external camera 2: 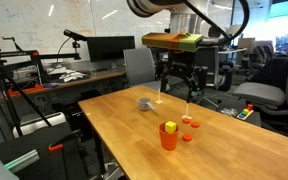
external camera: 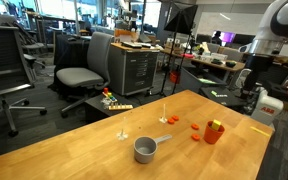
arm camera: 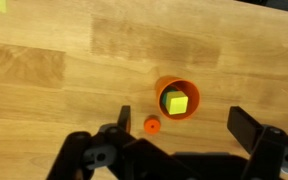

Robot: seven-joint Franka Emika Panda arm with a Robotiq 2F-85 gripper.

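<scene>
An orange cup [arm camera: 177,98] stands upright on the wooden table, with a yellow block [arm camera: 176,101] inside it; something green shows beside the block. In exterior view 1 the cup [external camera: 213,133] is on the right part of the table. My gripper is open and empty, its dark fingers spread wide with the cup beyond them in the wrist view. In exterior view 2 the gripper [external camera 2: 190,82] hangs well above the table, pointing down, clear of the cup [external camera 2: 169,138].
Several small orange discs [external camera: 195,139] lie around the cup. A grey metal pot with a handle [external camera: 145,150] sits nearer the table's middle. A thin white upright stick [external camera: 164,112] stands farther back. The table's left half is mostly bare.
</scene>
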